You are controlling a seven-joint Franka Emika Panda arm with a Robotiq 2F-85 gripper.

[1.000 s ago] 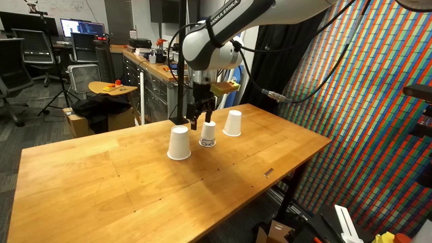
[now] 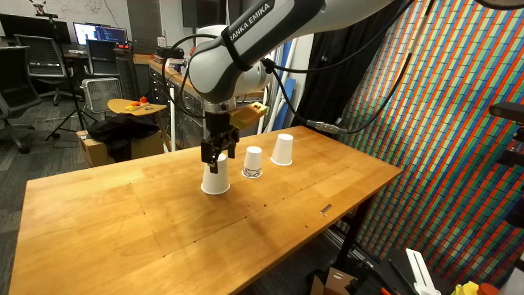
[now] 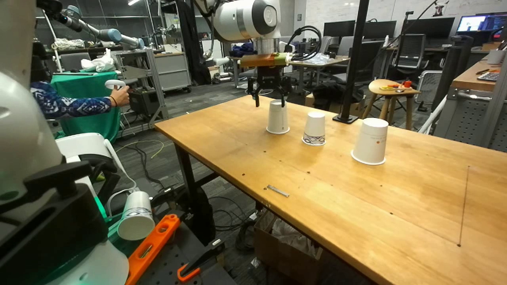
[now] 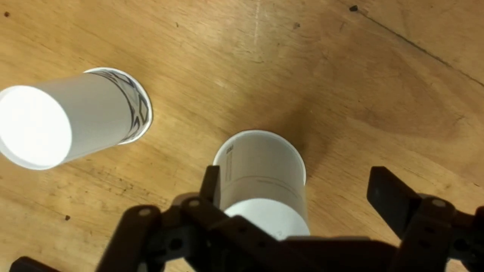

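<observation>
Three white paper cups stand upside down in a loose row on the wooden table. My gripper (image 2: 223,161) is open at the top of the plain cup (image 2: 215,182), leftmost in both exterior views. In the wrist view, that cup (image 4: 263,174) lies between the fingers, much closer to the left finger (image 4: 211,183); a clear gap separates it from the right one. Whether the left finger touches it, I cannot tell. The smaller cup with a dark patterned band (image 3: 314,128) stands in the middle. Another plain cup (image 3: 370,142) stands at the row's other end.
A small metal strip (image 3: 278,190) lies near one table edge. A black post (image 3: 351,71) rises at the opposite edge, behind the cups. Much of the wooden table (image 2: 123,221) is bare. Another patterned cup (image 3: 138,216) lies off the table.
My gripper has moved left and lower in exterior view 1, from above the patterned cup to the leftmost plain cup. That plain cup sits very slightly farther left; the other two have not moved.
</observation>
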